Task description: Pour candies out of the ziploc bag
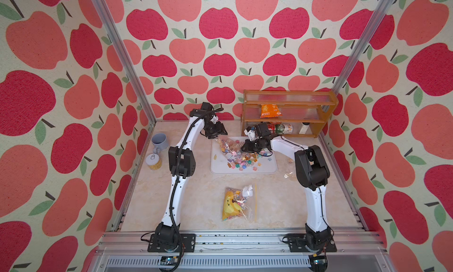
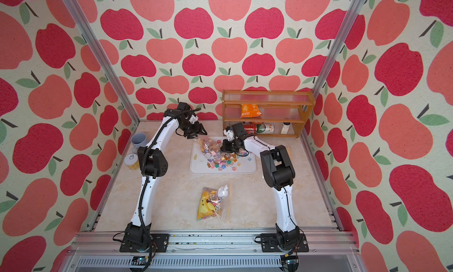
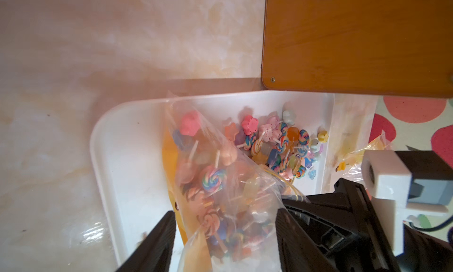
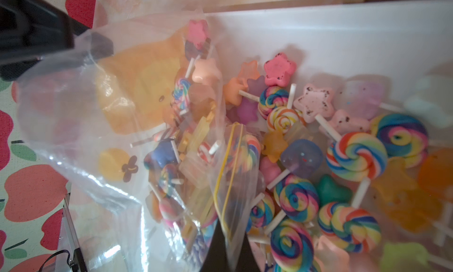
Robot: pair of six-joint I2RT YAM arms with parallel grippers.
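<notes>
A clear ziploc bag [image 3: 212,177] with candies inside lies over the white tray [image 1: 217,165], where loose lollipop and star candies [image 4: 356,156] are spread to its right. My right gripper [image 1: 246,146] is low over the tray, shut on the bag's zipper edge, which gathers between its fingers in the right wrist view. My left gripper [image 1: 218,134] stands open above the bag's other end at the tray's back left, its fingers on either side of that end in the left wrist view.
A wooden shelf [image 1: 287,93] with packets and containers stands behind the tray. A mug [image 1: 160,140] and a can [image 1: 153,161] are at the left. A second bag [image 1: 232,203] lies at the front middle.
</notes>
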